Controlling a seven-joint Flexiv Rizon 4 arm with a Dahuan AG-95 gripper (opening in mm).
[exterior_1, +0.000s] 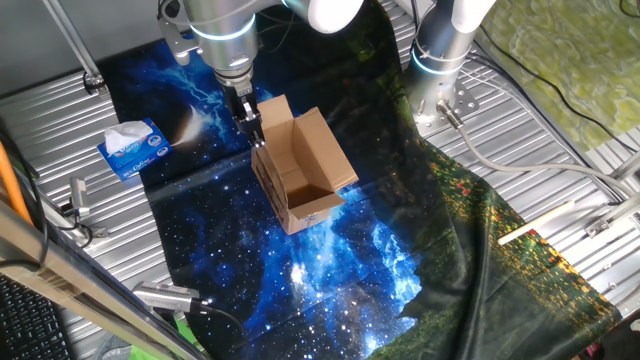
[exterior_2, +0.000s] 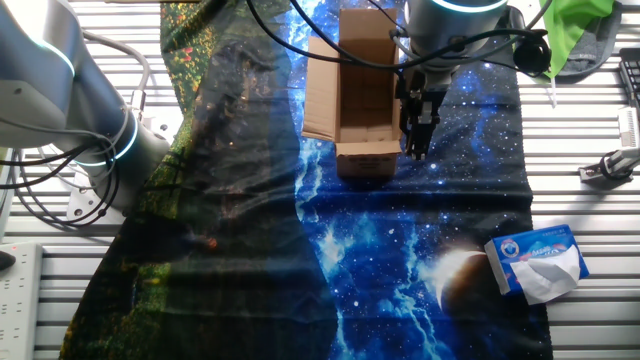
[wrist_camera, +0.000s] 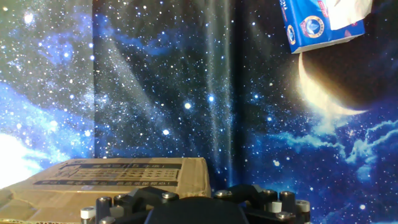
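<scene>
My gripper (exterior_1: 256, 138) hangs pointing down close beside an open cardboard box (exterior_1: 292, 213), on the box's outer side. From exterior view 2, the gripper (exterior_2: 416, 148) is just right of the box (exterior_2: 366, 166), and I cannot tell whether they touch. In the wrist view the two sides of the gripper stand wide apart along the bottom edge, with nothing seen held between them. A printed side of the box (wrist_camera: 118, 174) shows at lower left there. The box's flaps are folded out, and the part of its inside that shows looks empty.
A blue tissue box (exterior_1: 134, 150) lies near the cloth's edge, away from the cardboard box. The dark starry cloth (exterior_1: 225, 240) has free room around the box. My arm's base (exterior_1: 436, 80) stands on the table. Cables (exterior_2: 300, 45) hang over the scene.
</scene>
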